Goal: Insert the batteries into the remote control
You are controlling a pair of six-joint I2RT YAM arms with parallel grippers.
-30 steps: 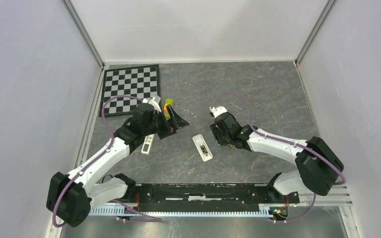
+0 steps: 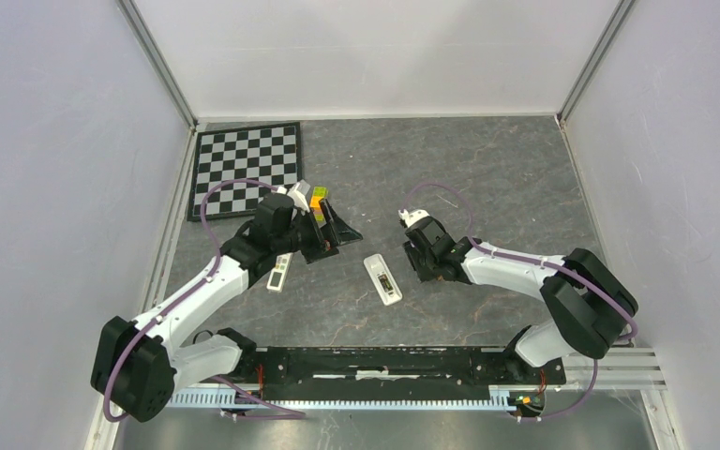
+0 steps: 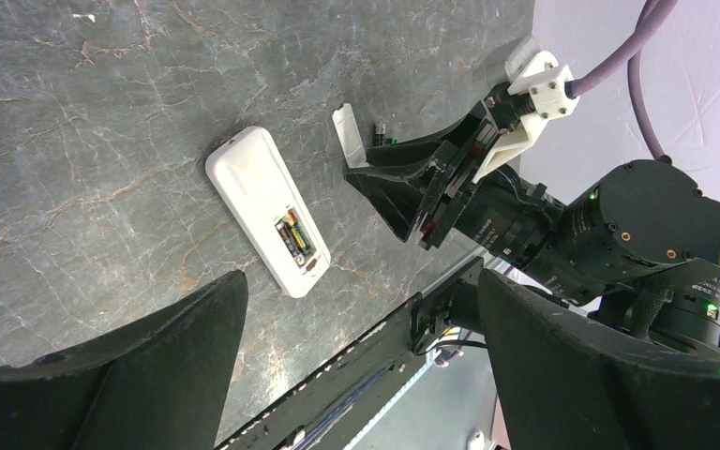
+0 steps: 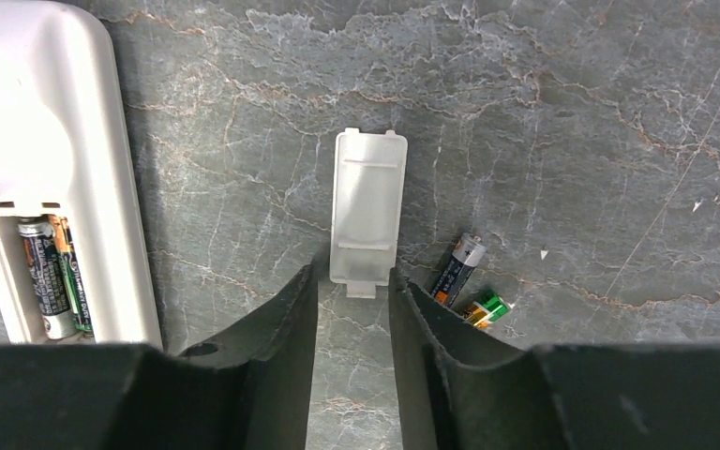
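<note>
The white remote control (image 2: 376, 269) lies back up on the table, and two batteries (image 4: 49, 277) rest side by side in its open compartment. Its white cover (image 4: 367, 206) is flat on the table to the right of the remote. Over the cover's tabbed end is my right gripper, its fingers parted and clear of the cover's sides. Two loose batteries, a dark one (image 4: 457, 270) and a green-and-orange one (image 4: 487, 310), lie beside the cover, partly hidden by a finger. Left of the remote, my left gripper hangs wide open and empty.
A second white remote (image 2: 280, 273) lies under the left arm. Beyond that arm are a chessboard (image 2: 247, 169) and a yellow-green object (image 2: 319, 198). The table's back right is free. The right arm reaches low over the cover and loose batteries.
My right gripper has come slightly nearer the table's front edge, over the cover. The left arm has shifted a little to the right. The remote has stayed put.
</note>
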